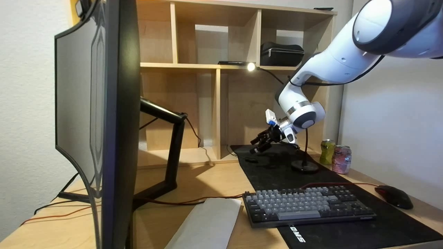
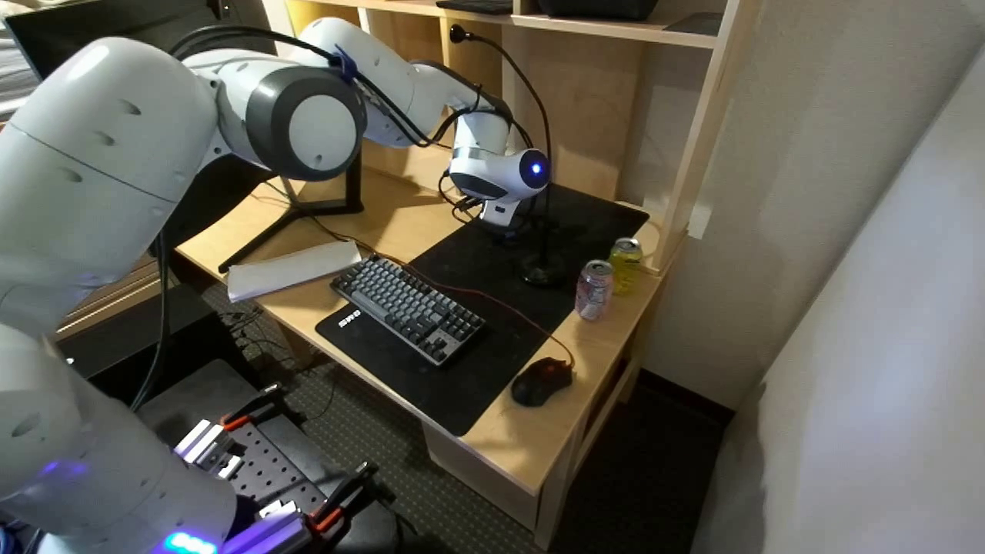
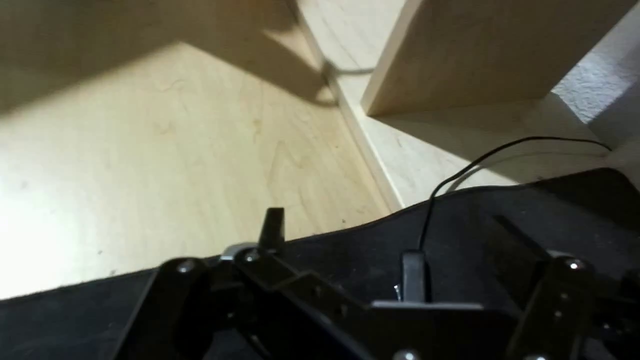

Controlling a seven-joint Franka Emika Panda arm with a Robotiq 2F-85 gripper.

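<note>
My gripper is open over the back part of the black desk mat [image 1: 340, 232]. A small black plug-like piece [image 3: 414, 276] on a thin black cable [image 3: 510, 144] shows between its spread fingers in the wrist view, with its lower end hidden by the gripper body. From exterior view 1, a small dark item [image 1: 251, 160] lies on the mat just below the fingertips, and a gap separates them. The arm hides the fingers in exterior view 2.
Behind the mat stands a wooden shelf [image 1: 218, 112]. The lamp base [image 1: 305, 166] is close to the arm, with a pink can [image 1: 341, 159] and a yellow-green can [image 1: 327, 151] farther right. A keyboard [image 1: 307, 205], mouse [image 1: 394, 196] and monitor [image 1: 120, 124] are nearer the front.
</note>
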